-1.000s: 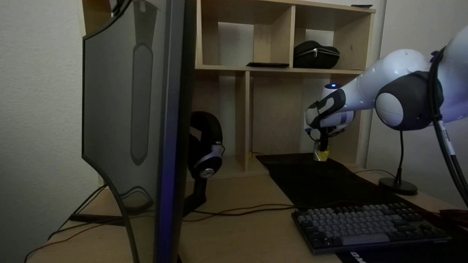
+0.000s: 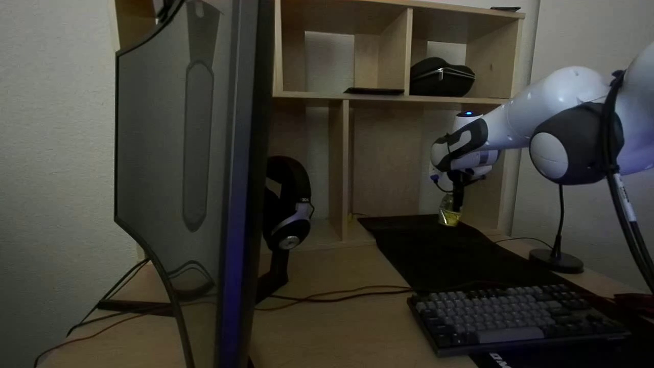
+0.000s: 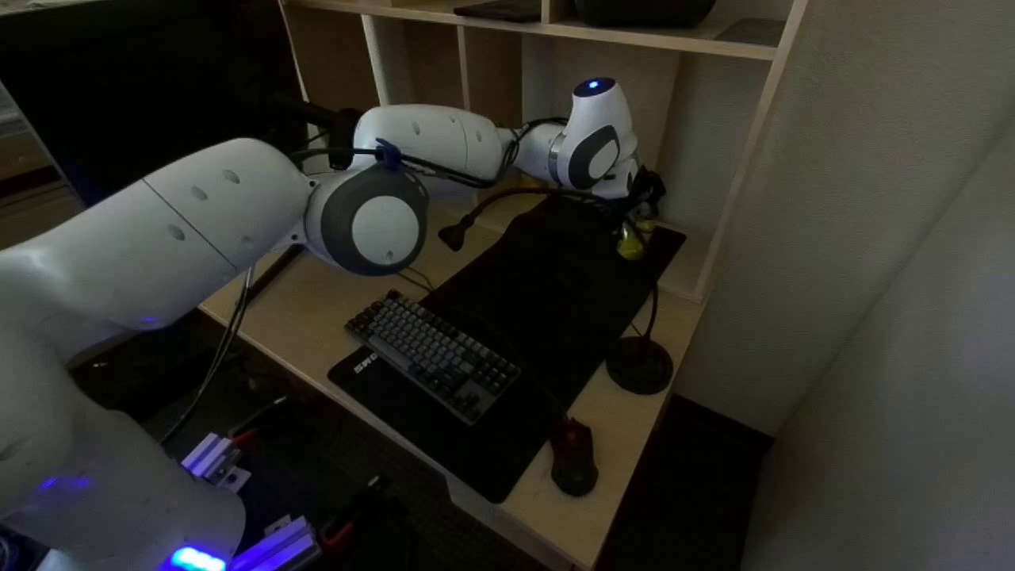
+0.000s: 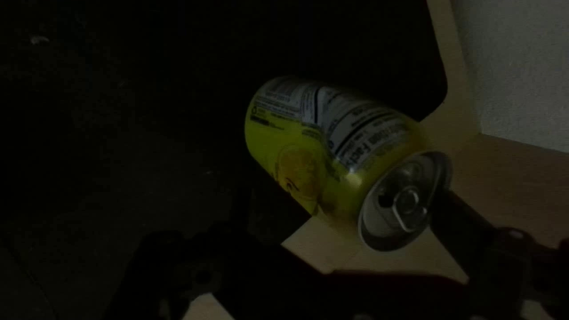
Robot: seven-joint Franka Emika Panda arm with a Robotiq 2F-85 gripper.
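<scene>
A yellow can with a silver top and pull tab stands at the far end of the black desk mat. In exterior view 1 the can is partly covered by my gripper, which points down beside its upper part. My gripper is open in the wrist view, with one dark finger near the can's rim on the right. The other finger is hard to make out in the dark at left. From exterior view 2, the can shows just below the gripper.
A wooden shelf rises behind the can, its side panel close by. A keyboard, a mouse and a lamp base with a bent neck occupy the desk. Most of the mat is clear.
My arm's end has shifted slightly up and to the right in exterior view 1. The can stays in about the same place.
</scene>
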